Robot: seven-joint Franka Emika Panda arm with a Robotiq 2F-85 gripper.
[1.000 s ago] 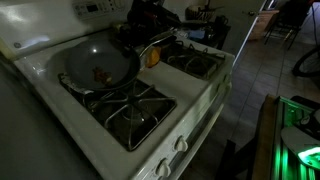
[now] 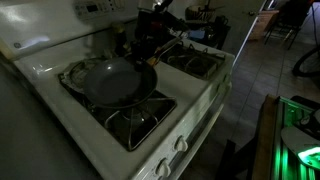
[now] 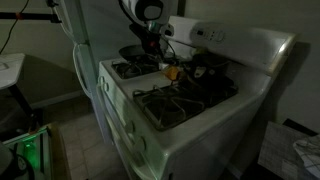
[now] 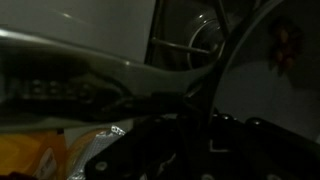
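A dark round frying pan (image 2: 115, 85) is over the left burners in exterior view 1, its inside facing up. My gripper (image 2: 146, 54) is at the pan's near-handle side, shut on it where the handle meets the rim. From exterior view 2 the pan (image 3: 131, 51) appears over the far burners, with the gripper (image 3: 154, 46) beside it. The wrist view shows the metal handle (image 4: 80, 85) with raised lettering running left, and the pan's curved rim. A small reddish item (image 4: 288, 42) lies inside the pan. The exact finger contact is too dark to see.
The right-hand burner grate (image 2: 193, 62) is partly clear. A yellow-orange item (image 3: 172, 73) sits between the burners, with a dark pot (image 3: 208, 66) behind. Stove knobs (image 2: 181, 144) line the front edge, and a control panel rises at the back.
The pan has moved toward the front right of the stove and looks more level. The reddish contents seen about a second ago in exterior view 1 do not show there now. The arm moved with the pan.
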